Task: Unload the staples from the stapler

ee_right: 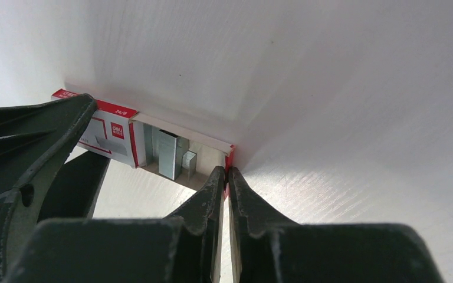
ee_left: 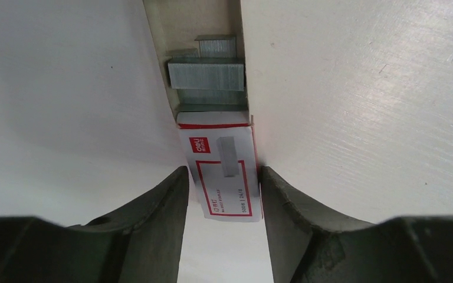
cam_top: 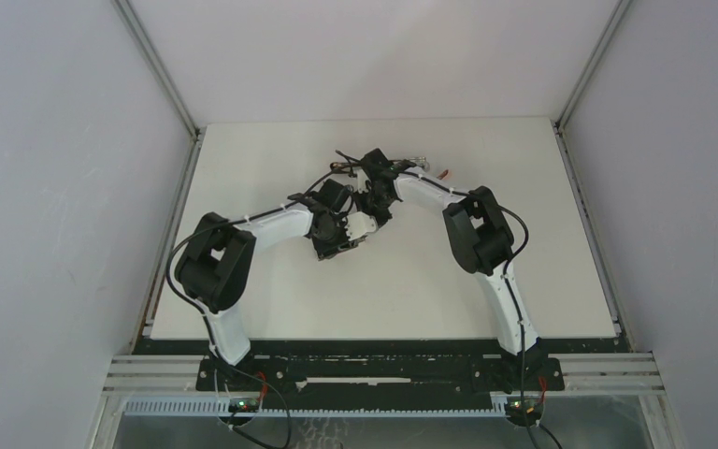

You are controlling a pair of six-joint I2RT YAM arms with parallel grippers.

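Observation:
A white-and-red deli staple box [ee_left: 221,183] has its cardboard tray [ee_right: 206,159] slid out, with grey staple strips [ee_left: 206,75] inside. In the left wrist view my left gripper has a finger on each side of the printed sleeve, part open around it; whether both fingers press on it is unclear. My right gripper is shut on the red-edged end of the tray. In the top view both grippers meet near the middle of the table, mostly hidden by their housings.
Behind the grippers lie some tools [cam_top: 419,161], partly hidden, and a red item [cam_top: 443,173]. The front and sides of the white table [cam_top: 393,281] are clear.

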